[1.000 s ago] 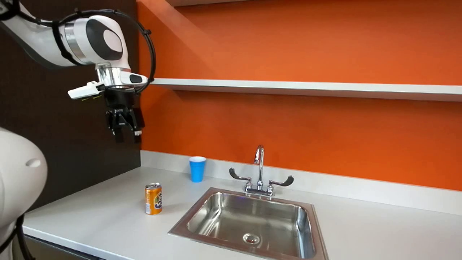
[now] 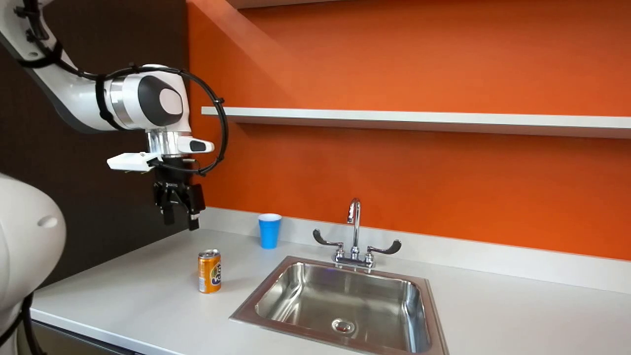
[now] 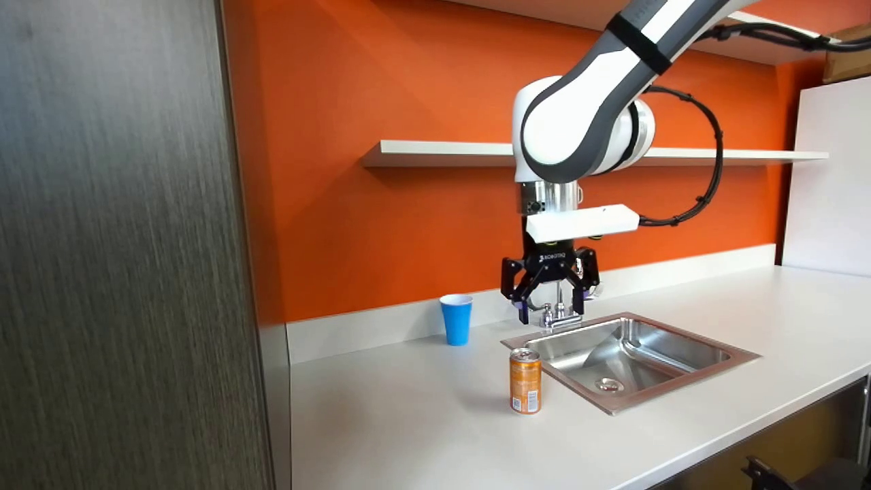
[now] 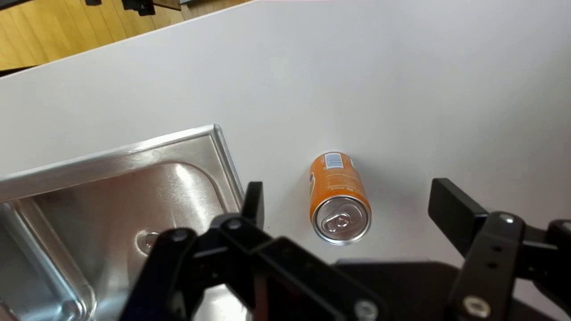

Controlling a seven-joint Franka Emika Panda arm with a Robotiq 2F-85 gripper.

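Note:
An orange soda can (image 2: 209,272) stands upright on the counter, left of the sink in exterior view 1. My gripper (image 2: 180,223) hangs in the air above the counter, pointing down, its fingers wide open and empty. From the wrist view, the can (image 4: 339,195) appears between the two spread fingers, below them and apart from both. A blue cup (image 3: 456,320) stands upright near the back wall, away from the gripper.
A steel sink (image 2: 266,322) is set into the counter, with a faucet (image 2: 355,228) and two handles behind it. Overhead, a white shelf (image 2: 414,117) runs along the orange wall. The counter (image 3: 384,425) around the can is clear.
The arm has come down, and my gripper is lower and slightly farther right in exterior view 1. The can and cup have stayed put.

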